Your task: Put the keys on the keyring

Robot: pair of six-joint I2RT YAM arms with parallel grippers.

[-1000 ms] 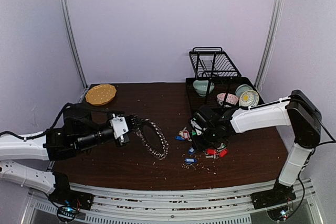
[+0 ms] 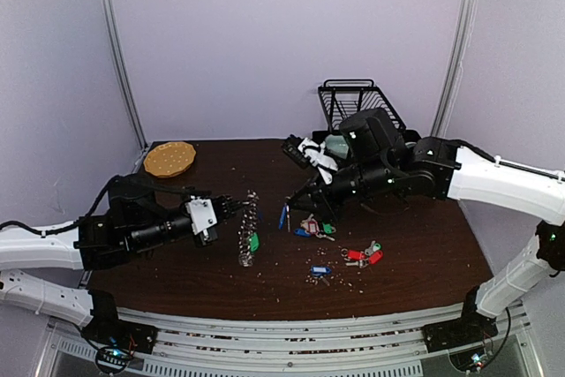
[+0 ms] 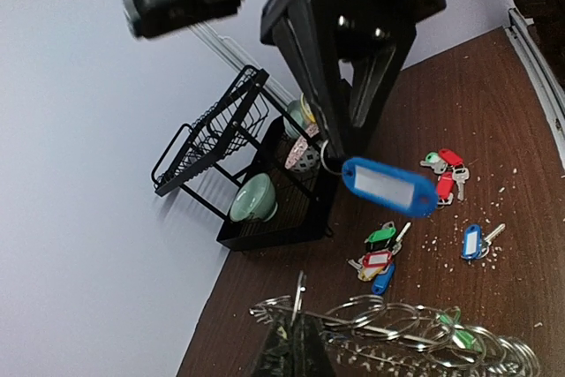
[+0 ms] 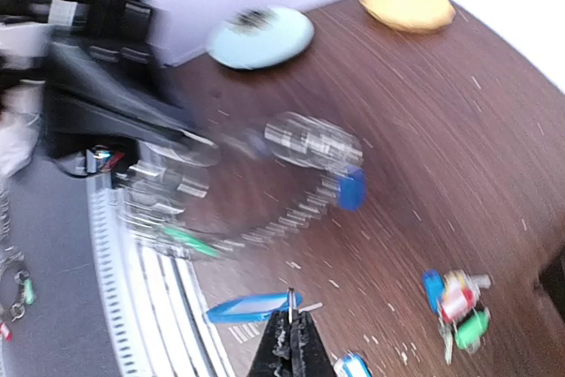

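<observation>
Shut on the end of a silver coil keyring [image 3: 380, 331], my left gripper [image 2: 244, 205] holds it over the middle of the table. The coil [image 2: 248, 236] hangs down with a green tag [image 2: 253, 242] on it; a blue tag [image 4: 351, 189] also shows at the blurred coil. To its right, a short gap away, is my right gripper [image 2: 293, 202]. It is shut on the small ring of a blue-tagged key, whose blue tag [image 3: 388, 186] dangles beneath the fingertips. In the right wrist view this tag [image 4: 252, 308] is edge-on, left of the tips.
Below the right arm lies a cluster of tagged keys [image 2: 313, 228]. Red-tagged keys [image 2: 364, 255] and a blue-tagged key [image 2: 320, 271] lie nearer the front. A black dish rack [image 2: 357, 99] stands back right, a tan plate [image 2: 169, 159] back left. Pale crumbs dot the table.
My right gripper has risen and swung left from the keys toward the coil, bringing the blue-tagged key. The coil, earlier a wide loop, now hangs almost straight; the left arm has hardly moved.
</observation>
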